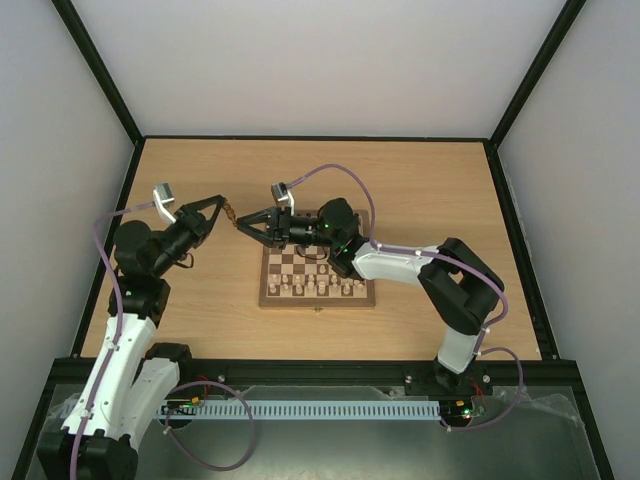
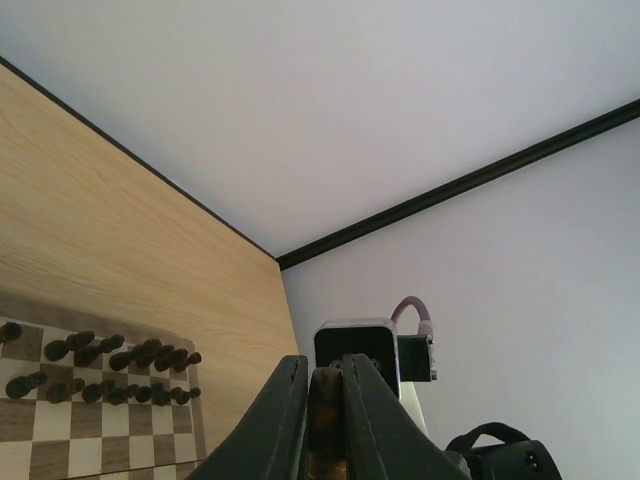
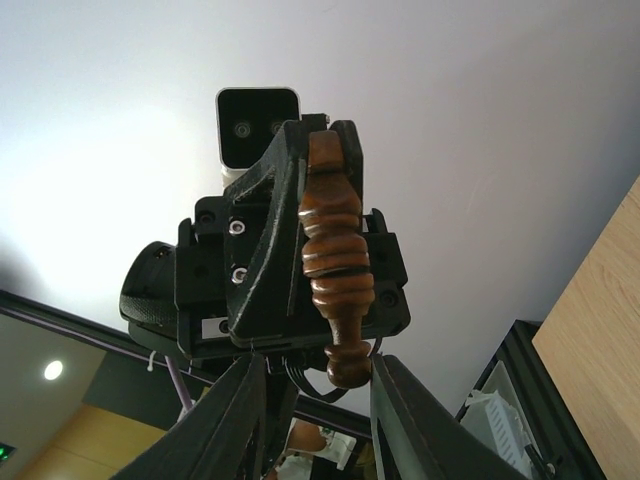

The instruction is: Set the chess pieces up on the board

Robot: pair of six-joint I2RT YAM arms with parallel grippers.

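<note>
A brown wooden chess piece (image 3: 335, 255) hangs in the air left of the board, held in my left gripper (image 1: 222, 200), which is shut on it. My right gripper (image 1: 246, 225) faces it from the right, fingers apart around the piece's lower end; whether they touch cannot be told. The chessboard (image 1: 271, 300) (image 2: 85, 453) lies under the right arm, with dark pieces (image 2: 57, 350) and light pieces (image 1: 321, 284) standing on it, partly hidden by that arm in the top view.
The wooden table (image 1: 420, 180) has free room behind and to the right of the board. Dark frame rails (image 1: 300, 366) and walls border the workspace.
</note>
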